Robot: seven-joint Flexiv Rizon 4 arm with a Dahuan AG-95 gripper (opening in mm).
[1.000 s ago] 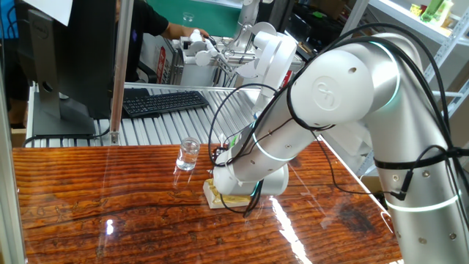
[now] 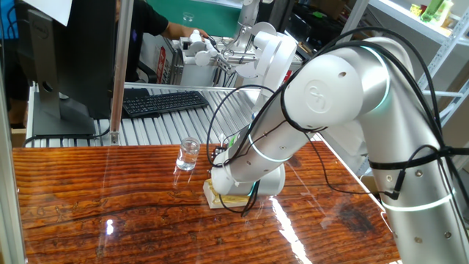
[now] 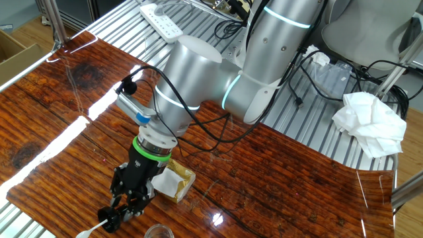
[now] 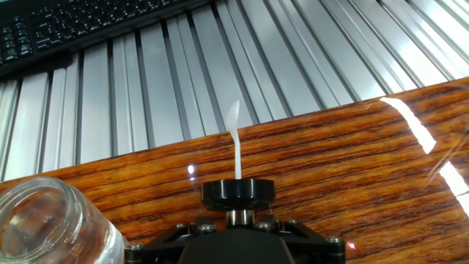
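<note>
A thin white spatula point(image 4: 234, 139) with a slightly bent, leaf-shaped tip sticks out ahead of my gripper in the wrist view. The gripper appears shut on its handle, whose end is hidden by a round black fingertip disc. Exterior view 2 has the gripper point(image 3: 114, 217) low over the table, the spatula point(image 3: 90, 231) pointing to the lower left. To the gripper's left in the wrist view stands an open clear glass jar point(image 4: 62, 224); the spatula is apart from it. In exterior view 1 the arm hides the gripper, and the jar point(image 2: 187, 155) stands upright.
A small white box with gold-coloured edges point(image 3: 184, 188) sits beside the gripper. The glossy wooden table point(image 2: 102, 198) is clear on its left side. Behind it lie a ribbed metal surface and a keyboard point(image 2: 164, 103). Crumpled white tissue point(image 3: 369, 124) lies off to the side.
Over the last second the arm has shifted slightly to the left in exterior view 1. The jar and the box have stayed put.
</note>
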